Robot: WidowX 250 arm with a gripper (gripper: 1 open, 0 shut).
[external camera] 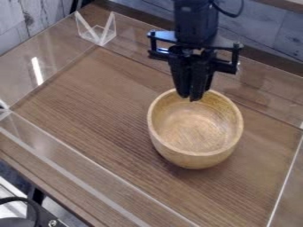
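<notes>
A black gripper [190, 82] hangs at the upper middle, pointing down, its fingertips just above the back rim of a light-coloured wooden bowl [196, 142]. The bowl stands upright on a brown wooden table [83, 124] and looks empty. Whether the fingers are apart or closed is hard to tell in this view.
Clear plastic corner pieces [95, 29] stand at the back left. A wall lies behind the table's back edge. A black object [18, 213] is at the lower left corner. The table left and front of the bowl is clear.
</notes>
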